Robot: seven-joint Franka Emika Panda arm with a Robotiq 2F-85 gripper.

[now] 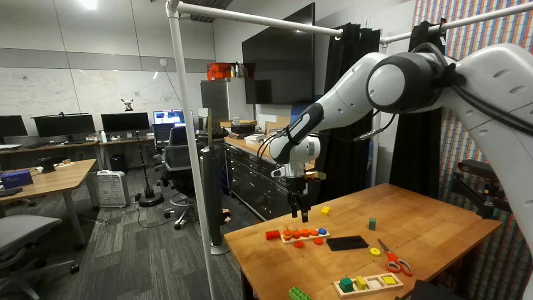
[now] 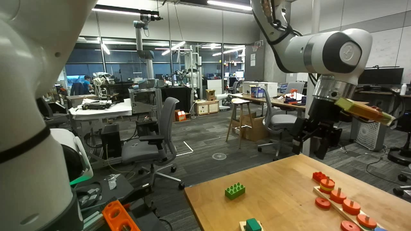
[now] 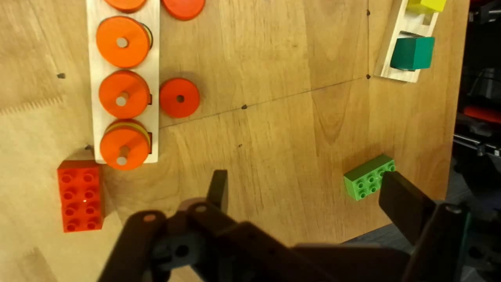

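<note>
My gripper (image 1: 300, 215) hangs over the far left part of the wooden table, pointing down. In the wrist view its two fingers (image 3: 218, 188) stand wide apart, and the open gripper has only bare tabletop between them. A red brick (image 3: 80, 196) lies to the left, beside the end of a pegged wooden board (image 3: 152, 70) bearing orange discs (image 3: 123, 94). Close to the right finger in that view is a green brick (image 3: 368, 178). Two loose red discs (image 1: 318, 241) rest alongside the board. A wooden shape tray (image 1: 369, 287) holds green and yellow blocks.
Scissors (image 1: 397, 261), a yellow ring (image 1: 375, 252) and a black flat piece (image 1: 347, 243) lie mid-table. A small green block (image 1: 372, 224) and a yellow block (image 1: 325, 210) sit farther back. The right rear of the tabletop (image 1: 414, 210) is clear.
</note>
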